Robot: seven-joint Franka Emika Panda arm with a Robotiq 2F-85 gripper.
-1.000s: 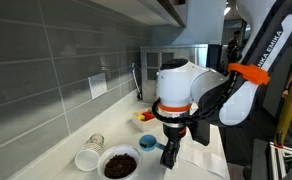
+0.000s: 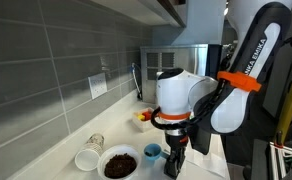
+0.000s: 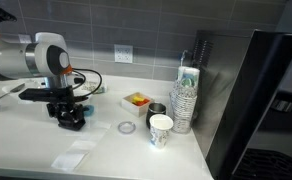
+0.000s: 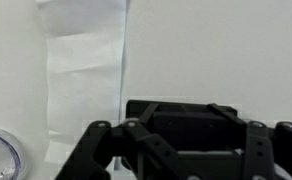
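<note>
Low over the white counter, my gripper (image 2: 172,165) points down, its fingers shut on a dark object. In the wrist view this black object (image 4: 181,112) spans the space between the fingers; its lower part is hidden by the gripper. Exterior view 2 has the gripper (image 3: 72,120) near the counter left of centre, with the dark shapes of fingers and object hard to tell apart. I cannot tell exactly what the object is, or whether it touches the counter.
White paper (image 3: 78,148) lies in front of the gripper, and a clear round piece (image 4: 1,155) beside it. A blue cup (image 2: 151,150) and a bowl (image 2: 103,170) with dark contents stand close by. A tray (image 3: 138,108), patterned cup (image 3: 160,131) and cup stack (image 3: 183,100) occupy the right.
The arm has tilted and my gripper has come slightly lower and to the right in exterior view 1. The bowl has stayed in place.
</note>
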